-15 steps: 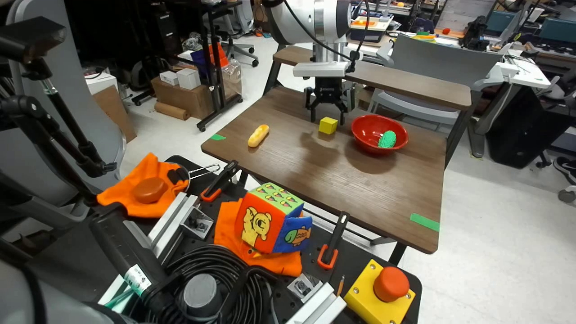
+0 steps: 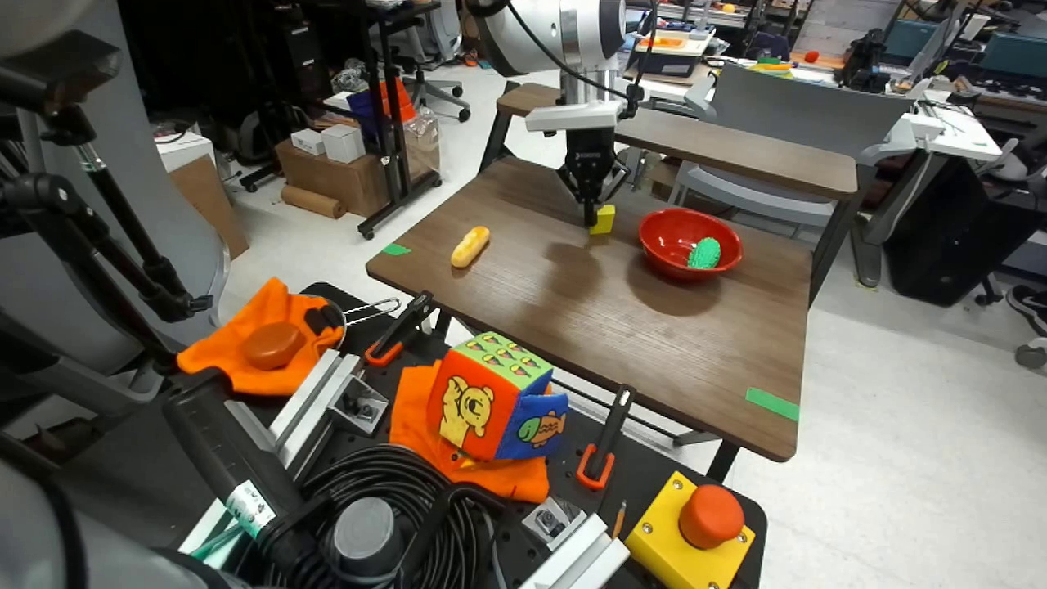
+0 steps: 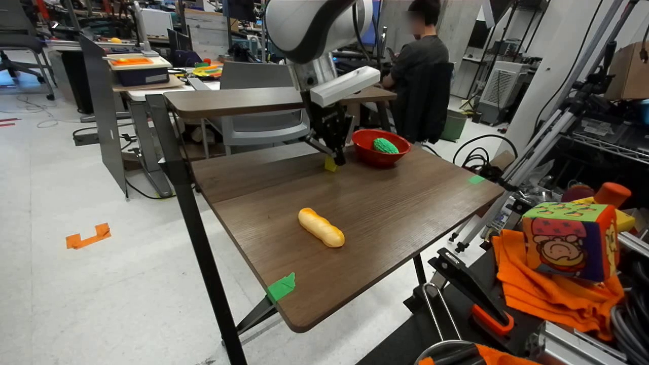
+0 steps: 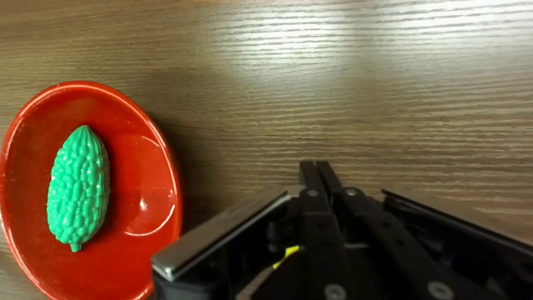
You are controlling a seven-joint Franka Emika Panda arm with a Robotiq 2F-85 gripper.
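Observation:
A yellow block point(image 2: 604, 220) is on the brown table, partly covered by my gripper point(image 2: 590, 218) in the first exterior view. From the other side, the block point(image 3: 330, 164) shows just beside the gripper's tips point(image 3: 339, 160). In the wrist view the two black fingers point(image 4: 308, 187) of my gripper lie close together, with nothing visible between their tips. Only a yellow sliver point(image 4: 287, 255) appears behind the gripper's linkage there. Whether fingers and block touch I cannot tell. A red bowl point(image 2: 659, 239) with a green bumpy vegetable toy point(image 2: 704, 254) inside stands to one side.
A bread-shaped toy point(image 2: 470, 246) lies alone towards the table's end, well apart from the gripper. The table's point(image 2: 677, 343) front part is clear. Along its rear edge runs a raised shelf point(image 2: 746, 154). A cart with cables and a soft cube point(image 2: 496, 402) stands in front.
The fingers, wide apart a second ago, have come together, and the gripper is a little further left and slightly turned. The block appears shifted a little backward and is now partly hidden by it.

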